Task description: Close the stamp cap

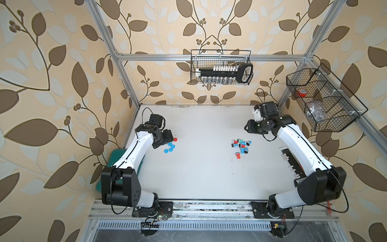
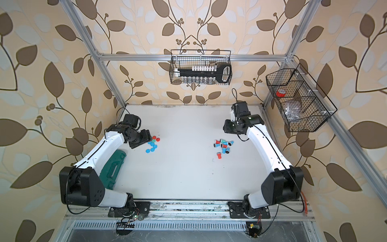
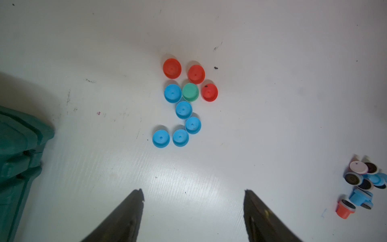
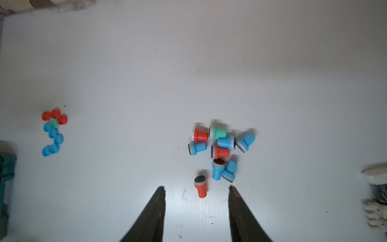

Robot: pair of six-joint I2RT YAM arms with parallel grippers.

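Observation:
Several round caps lie in a loose cluster on the left of the table: blue ones [image 3: 183, 110], red ones [image 3: 172, 68] and one green cap [image 3: 190, 92]. The stamps lie on their sides in a group on the right, among them a green stamp [image 4: 218, 132] and a blue stamp [image 4: 218, 169]; a red stamp [image 4: 201, 186] rests a little apart, nearer the front. My left gripper is open above the table by the caps, nothing between its fingers. Beyond the stamps, my right gripper hangs open and empty, touching none of them.
A green case [image 2: 113, 169] stands at the left edge. White-and-black items [image 4: 377, 201] lie at the right edge. Wire baskets hang on the back wall [image 1: 221, 68] and right wall [image 1: 322, 100]. Between caps and stamps the white table [image 1: 201, 161] is bare.

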